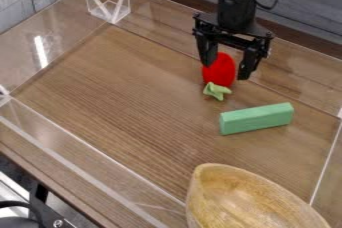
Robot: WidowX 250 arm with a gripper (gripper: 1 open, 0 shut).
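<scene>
A black gripper (230,58) hangs from above at the upper middle, its fingers spread open over a red object (219,70) with a small light green piece (215,90) at its lower end, like a strawberry. The fingers reach down on either side of the red object's top; whether they touch it cannot be told.
A green block (255,118) lies to the lower right. A large yellow bowl (205,192) is at the bottom right. A clear stand (110,4) sits at the upper left. The left and middle of the wooden table (100,102) are bare.
</scene>
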